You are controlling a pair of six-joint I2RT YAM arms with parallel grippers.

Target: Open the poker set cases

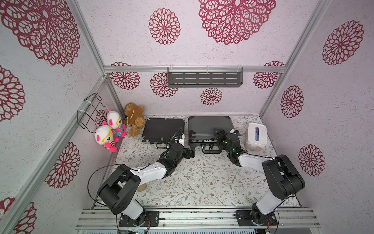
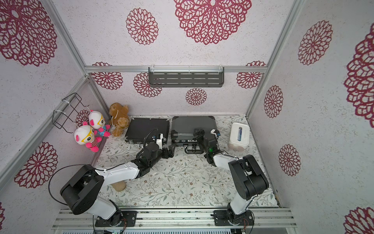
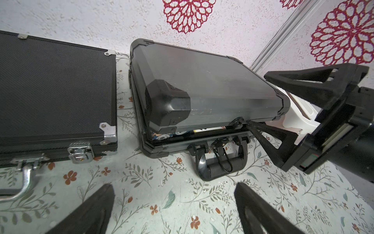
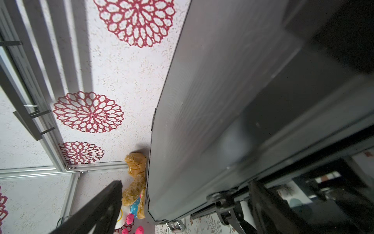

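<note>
In the left wrist view the grey poker case (image 3: 210,78) stands with its lid slightly raised, a narrow gap along the front showing bits of its contents. Its black handle (image 3: 226,167) lies toward the front. My right gripper is open at that case's front right, the lower finger at the gap and the upper finger above the lid. To the left, the black case (image 3: 54,85) is closed, with a silver latch (image 3: 81,153) and metal handle (image 3: 27,183). My left gripper (image 1: 190,152) stands open in front of the two cases, nothing between its fingers.
A white container (image 1: 256,134) stands right of the grey case. A brown plush toy (image 1: 134,119) and plush figures (image 1: 105,134) are at the left. Above the cases, a grey shelf (image 1: 205,80) hangs on the back wall. Most of the front table is clear.
</note>
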